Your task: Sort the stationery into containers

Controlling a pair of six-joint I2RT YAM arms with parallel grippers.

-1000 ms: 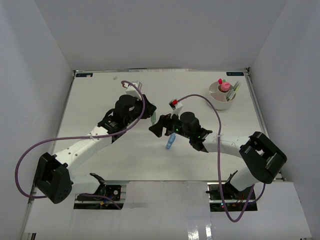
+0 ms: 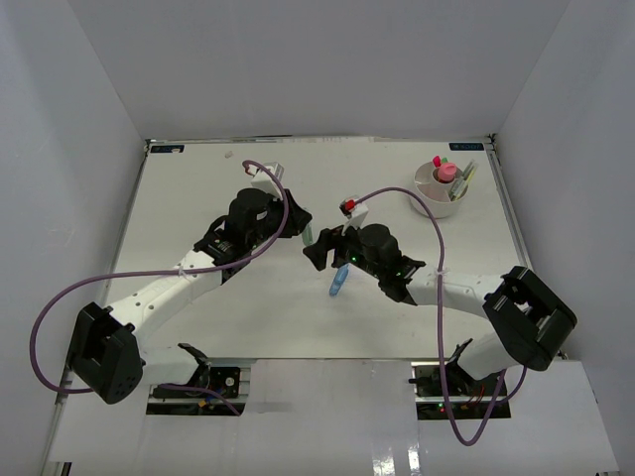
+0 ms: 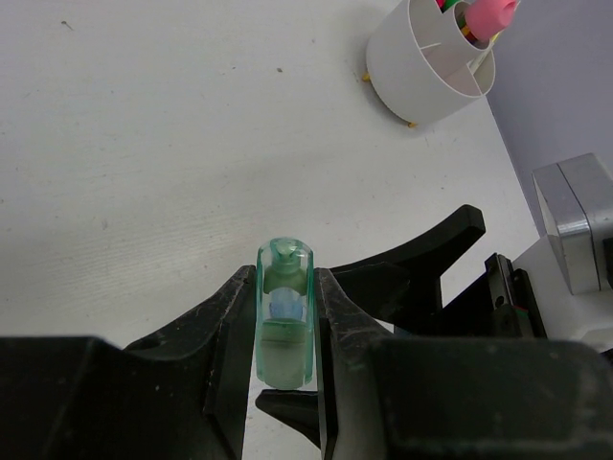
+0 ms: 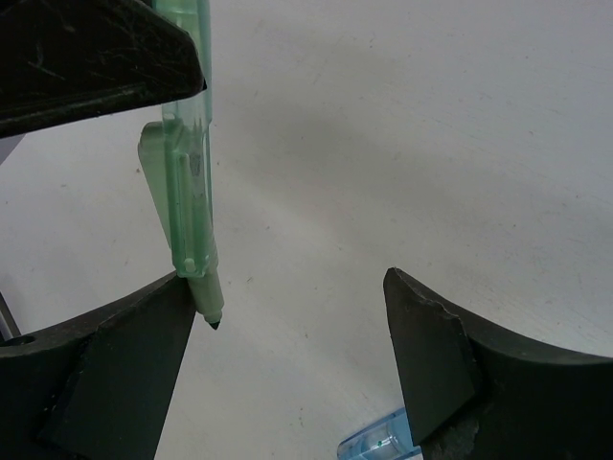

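Observation:
A translucent green pen [image 3: 284,316] hangs point down, with my left gripper [image 2: 303,226] shut on it. In the right wrist view, the same pen [image 4: 187,192] shows its dark point just beside the left-hand finger [image 4: 144,369]. My right gripper [image 2: 323,250] is open around the lower part of the pen's area, its fingers wide apart and not clamped on anything. A blue translucent stationery item [image 2: 338,280] lies on the table below the right gripper. At the far right stands a white round container [image 2: 437,206] with compartments, holding pink and green items and several pens.
The white table [image 2: 208,327] is clear to the left and at the front. Both arms meet close together near its middle. A tiny speck [image 2: 228,154] lies at the back left.
My right gripper has shifted slightly to the right. The left arm, the blue item and the container look unmoved.

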